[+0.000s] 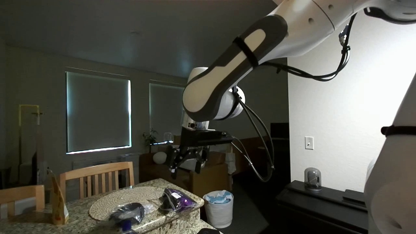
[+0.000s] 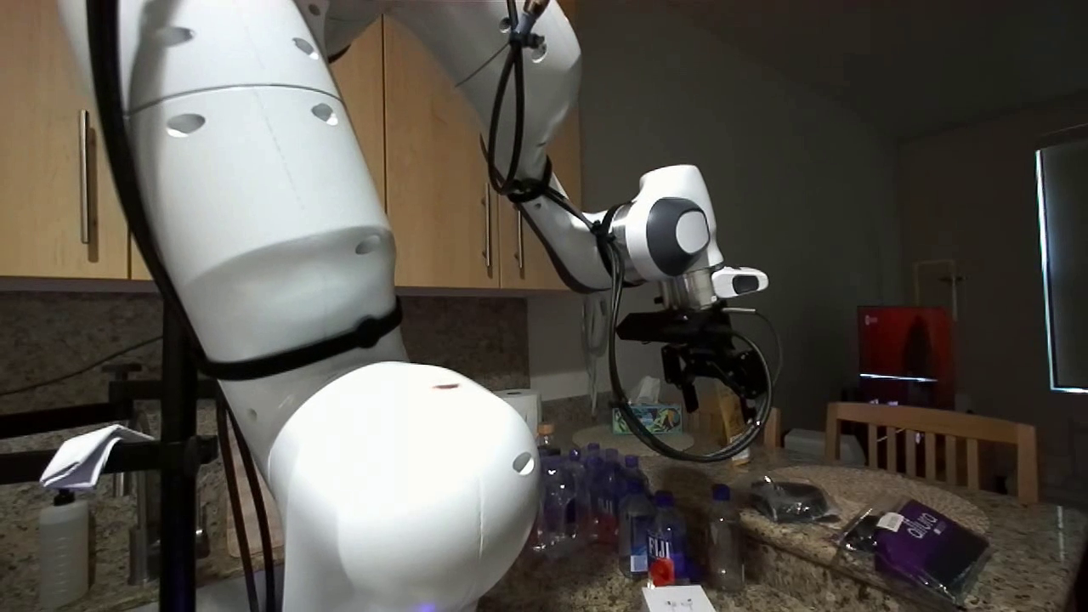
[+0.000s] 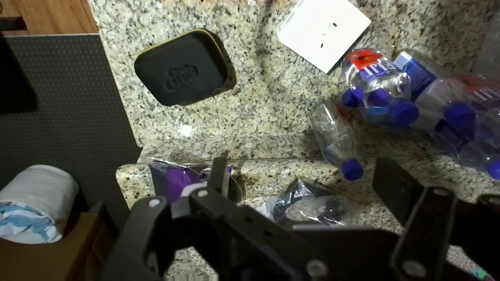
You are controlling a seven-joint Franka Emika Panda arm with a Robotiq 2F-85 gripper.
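Observation:
My gripper is open, its fingers wide apart and nothing held between them. In exterior view 1 the gripper (image 1: pixel 186 171) hangs in the air above the counter. Below it in the wrist view lie a purple bagged packet (image 3: pixel 180 182) and a bagged black item (image 3: pixel 309 203), both partly hidden by the fingers. A clear bottle with a blue cap (image 3: pixel 335 138) stands near the counter step. Farther up are a black zip case (image 3: pixel 183 70) and a white box (image 3: pixel 323 32).
Several more bottles (image 3: pixel 422 93) crowd the right of the wrist view. A white bin (image 1: pixel 219 210) stands on the floor beyond the counter. A yellow bag (image 1: pixel 59 204) and a woven mat (image 1: pixel 113 199) are on the raised counter. Granite around the black case is bare.

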